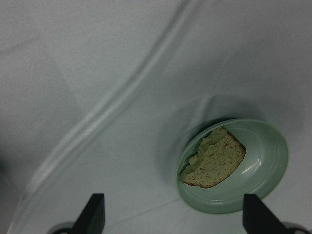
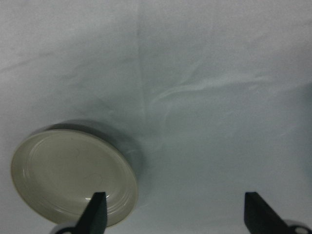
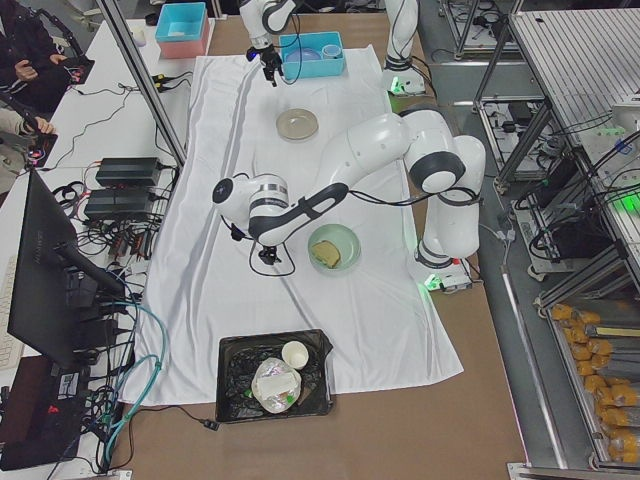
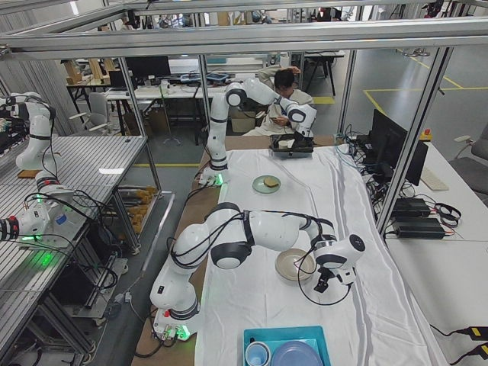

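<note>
A pale green plate holds a slice of bread. My left gripper hangs above the white cloth beside that plate, open and empty. A beige plate lies farther along the cloth. My right gripper is open above the cloth near the beige plate, with nothing between its fingers.
A black tray with a white cup and a bagged item is at one end. A blue bin with a cup and plate is at the other. A monitor and cables line one side. The cloth between is largely clear.
</note>
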